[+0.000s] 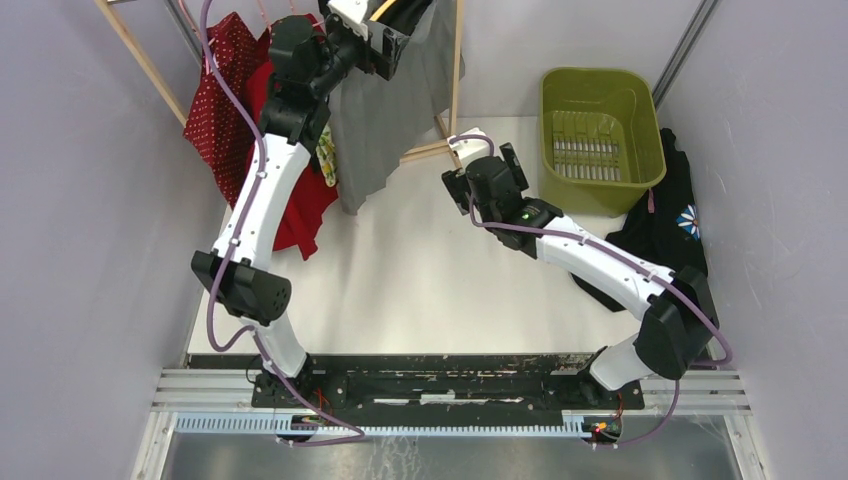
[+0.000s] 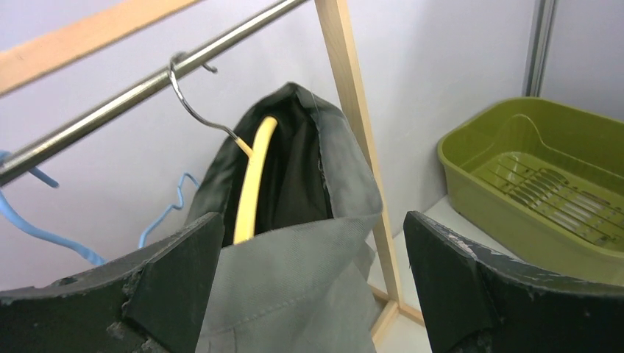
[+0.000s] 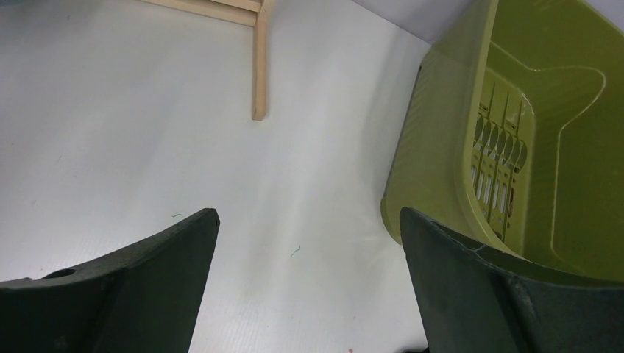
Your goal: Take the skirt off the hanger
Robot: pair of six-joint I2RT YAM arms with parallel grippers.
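Observation:
A grey skirt (image 1: 385, 120) hangs from the rack at the back, draped over a yellow hanger (image 2: 252, 180) whose metal hook sits on the rail (image 2: 110, 112). The skirt's folded waist fills the middle of the left wrist view. My left gripper is open, facing the skirt top and hanger, its two fingers on either side of that view. My right gripper stands open above the bare white board, beside the bin, with nothing between its fingers.
A green bin (image 1: 555, 140) stands at the back right, with dark clothing (image 1: 650, 250) beside and under it. Red garments (image 1: 300, 215) hang left of the skirt. The rack's wooden post (image 2: 353, 95) rises behind the skirt. The centre front of the board (image 1: 420, 290) is clear.

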